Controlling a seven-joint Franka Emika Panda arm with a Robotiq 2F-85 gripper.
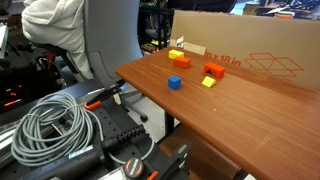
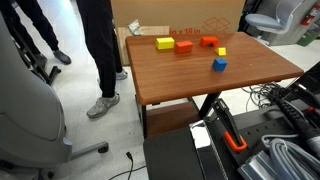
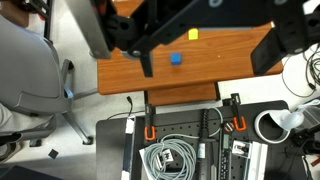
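On the brown tabletop lie several small blocks. The blue block is closest to the table's near edge. To its right is a yellow block, with a red block behind that one. Further back, a second yellow block and a second red block lie close together. In the wrist view my gripper is open, its dark fingers wide apart. Between them, well beyond the fingertips, the blue block and a yellow block show on the table. Neither exterior view shows the gripper.
A cardboard panel stands along the table's far side. Off the near edge are a coiled grey cable and black equipment with orange parts. Much of the tabletop is bare. A person's dark-clothed legs are beside the table.
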